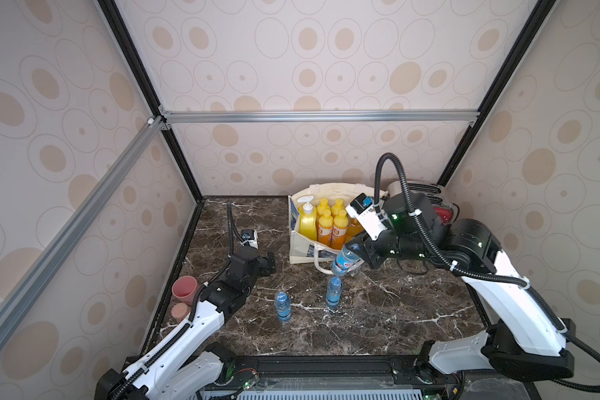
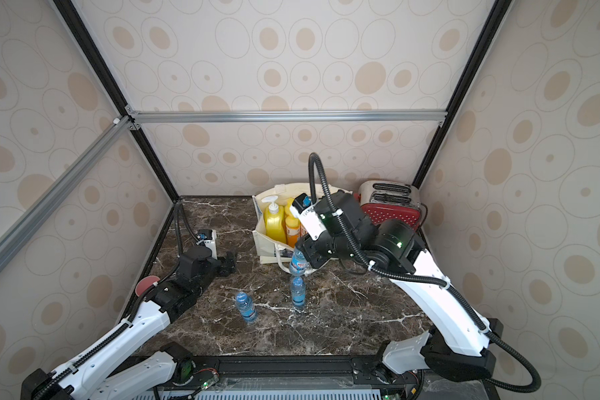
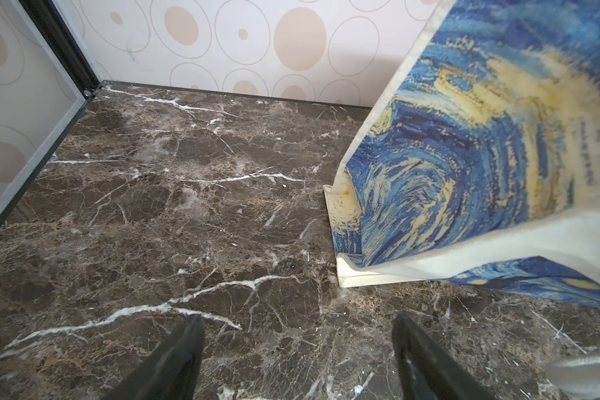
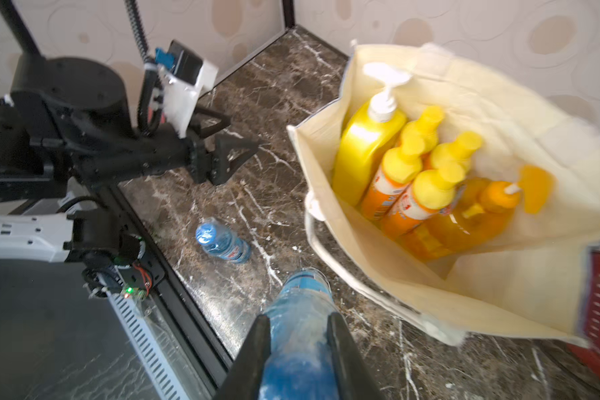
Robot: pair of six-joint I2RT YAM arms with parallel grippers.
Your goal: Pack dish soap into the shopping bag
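Observation:
The cream shopping bag (image 1: pixel 302 250) stands at the back with its mouth open. Inside are a yellow dish soap bottle with a white pump (image 4: pixel 366 150), several yellow-capped orange bottles (image 4: pixel 406 203) and an amber pump bottle (image 4: pixel 463 226). My right gripper is shut on a clear blue water bottle (image 1: pixel 344 262), raised off the table by the bag's front edge. My left gripper is open over bare table to the left of the bag, nothing between its blurred fingers.
Two more blue water bottles stand in front of the bag, one in the middle (image 1: pixel 334 292) and one farther left (image 1: pixel 282 305). A red toaster (image 2: pixel 390 212) sits right of the bag. Pink cups (image 1: pixel 184 288) are at the left edge. The bag's handle (image 4: pixel 353 273) droops over its front.

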